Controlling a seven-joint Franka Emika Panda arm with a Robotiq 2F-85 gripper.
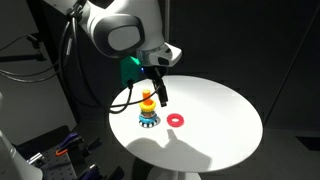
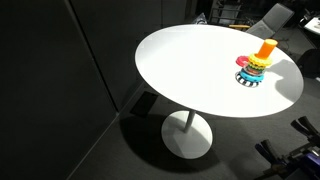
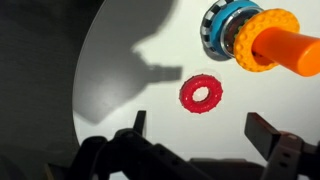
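Observation:
A red ring lies flat on the white round table, apart from a stacking toy. In the wrist view the toy's orange post leans into the top right corner, with yellow, blue and black-and-white checkered rings around it. My gripper is open above the table, its two fingers wide apart and nothing held between them. The red ring appears between and beyond the fingertips, with no contact visible. In exterior view 2 the red ring is partly hidden behind the stacked toy.
Bare tabletop stretches away on the side opposite the toy. The table stands on a single pedestal. A dark curtain hangs behind it, and a loose cable loops beside the arm.

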